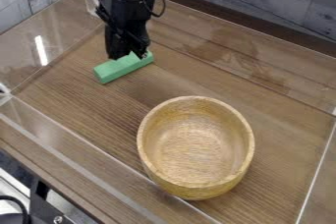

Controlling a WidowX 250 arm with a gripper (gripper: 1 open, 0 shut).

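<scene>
My black gripper (126, 49) reaches down from the top of the view, its fingertips just above the far part of a green rectangular block (121, 69) lying on the wooden table. The gripper looks shut, with nothing seen between its fingers; whether it touches the block is hard to tell.
A large light wooden bowl (196, 144) stands at the front right of the table (250, 51). The middle and back right of the table are clear. Black cables show past the table's edge at the lower left.
</scene>
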